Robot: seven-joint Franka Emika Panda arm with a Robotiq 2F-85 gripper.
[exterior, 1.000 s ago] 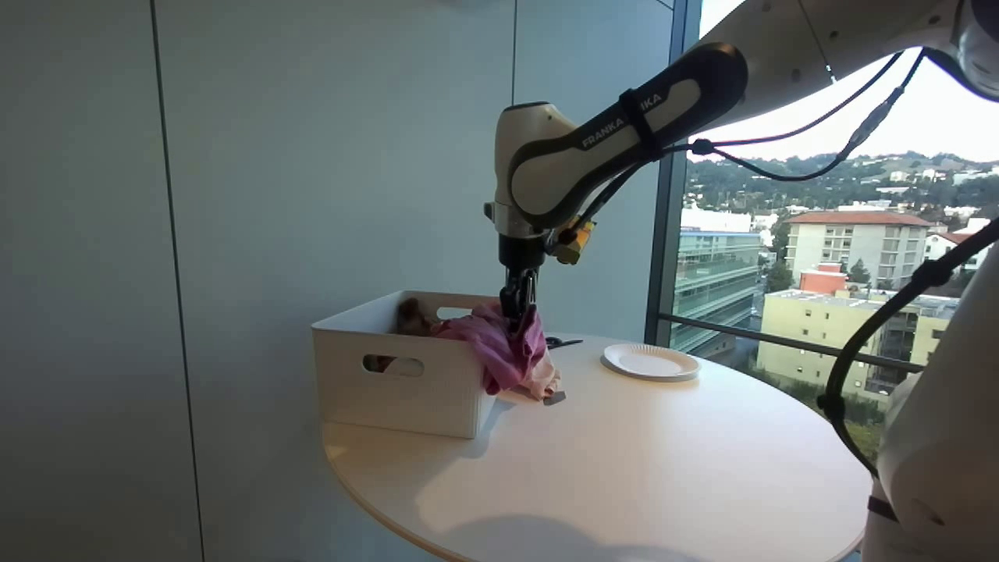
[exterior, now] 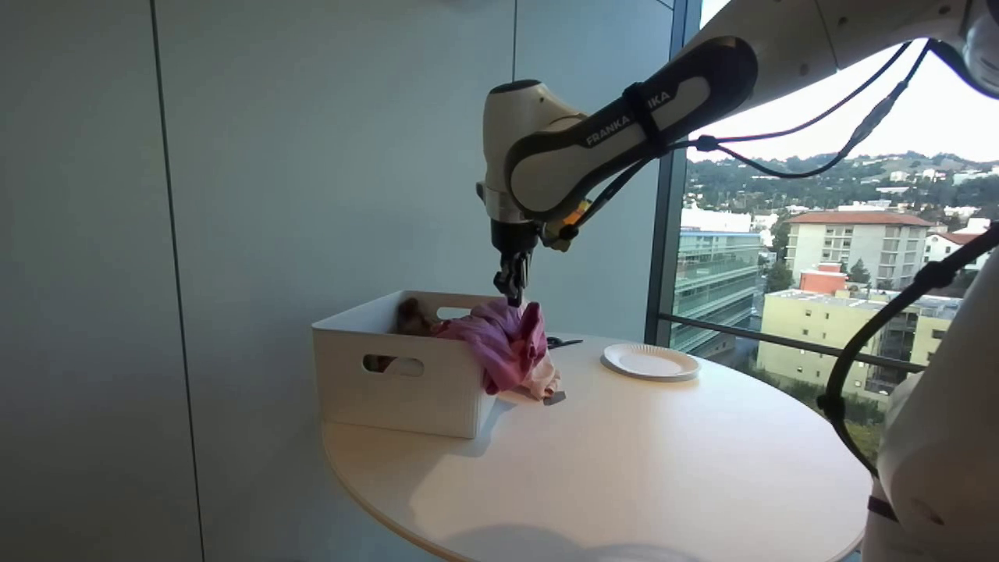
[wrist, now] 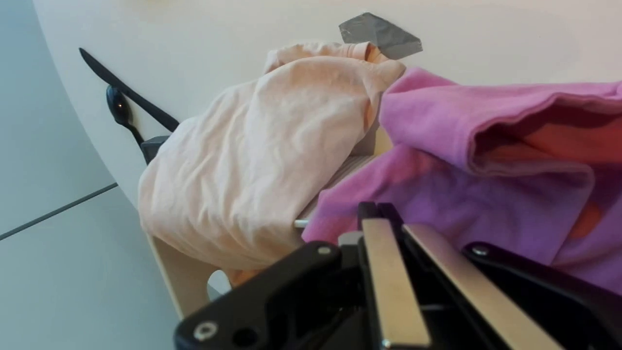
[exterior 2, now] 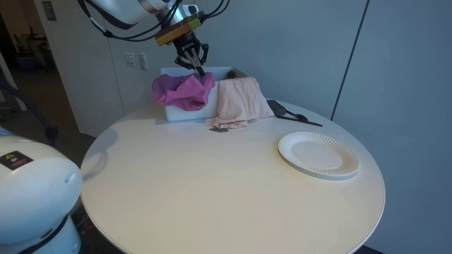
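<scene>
My gripper [exterior: 514, 300] is shut on the pink-purple cloth [exterior: 503, 346] at the near rim of the white box [exterior: 398, 403]. In the second exterior view the same cloth [exterior 2: 188, 94] hangs in folds down the box's front, with the gripper's tips [exterior 2: 201, 72] at its top edge. From the wrist, the closed fingers [wrist: 388, 274] point down onto the purple fabric [wrist: 466, 198]; the exact pinch is hard to make out. A pale peach cloth [wrist: 262, 146] drapes over the box edge beside it, down to the table.
A white paper plate [exterior 2: 317, 154] sits on the round table. Black utensils [exterior 2: 292, 114] lie beside the box, and a grey tape patch [wrist: 382, 35] is near the peach cloth. Something brown [exterior: 412, 317] shows inside the box. Most of the tabletop is bare.
My gripper has risen and shifted slightly left in the first exterior view. The purple cloth beside its tips stands a little higher; the box has stayed put.
</scene>
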